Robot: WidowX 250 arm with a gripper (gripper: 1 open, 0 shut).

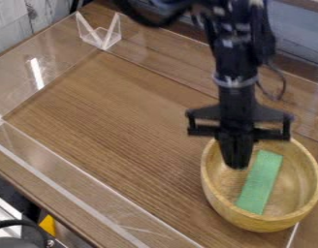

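My gripper (237,138) is blurred, hanging just above the back of a tan oval bowl (219,193) at the lower right, its fingers pointing down. Inside the bowl lies a flat green rectangular object (260,184), running front to back at a slight tilt and fully visible below the gripper. Whether anything is between the fingers cannot be made out through the blur.
The wooden table (97,126) is clear across the middle and left. A clear plastic holder (100,31) stands at the back left. A raised edge runs along the far left, and dark cabling shows at the lower left corner.
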